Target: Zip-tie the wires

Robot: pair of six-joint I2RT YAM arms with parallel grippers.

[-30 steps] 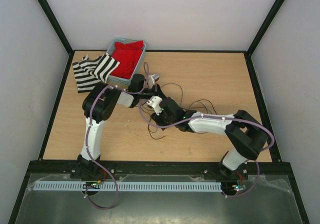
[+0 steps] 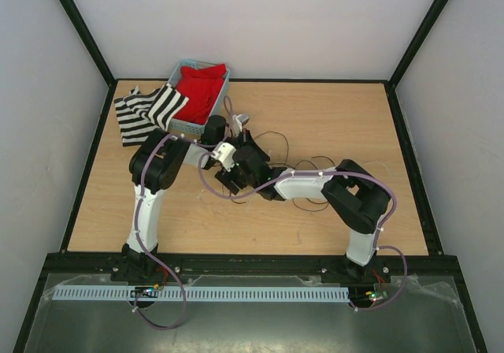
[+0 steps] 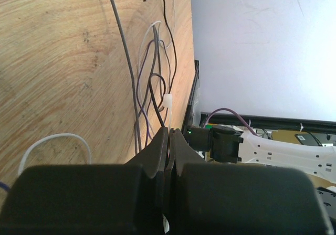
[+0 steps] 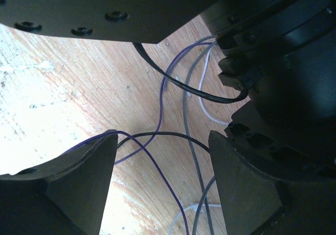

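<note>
In the left wrist view my left gripper is shut on a thin white zip tie, whose small square head [image 3: 167,99] stands up just beyond the fingertips. Dark, purple and white wires [image 3: 127,56] lie loosely on the wood around and beyond those tips. Seen from the right wrist, my right gripper is part open. A black wire [image 4: 168,134] and a purple wire [image 4: 157,167] run through the space between its fingers. From above, both grippers crowd together mid-table and hide most of the bundle there.
A blue basket [image 2: 224,101] holding red cloth [image 2: 201,93] stands at the back left, close to the left arm. Beside it lies a black-and-white striped cloth [image 2: 142,117]. Loose wire loops [image 2: 286,144] spread rightward. The far right and front of the table are clear.
My right arm has shifted left, its gripper closing in beside the left one. The loose wire end near the front has been drawn left and partly covered. My left arm stays nearly still.
</note>
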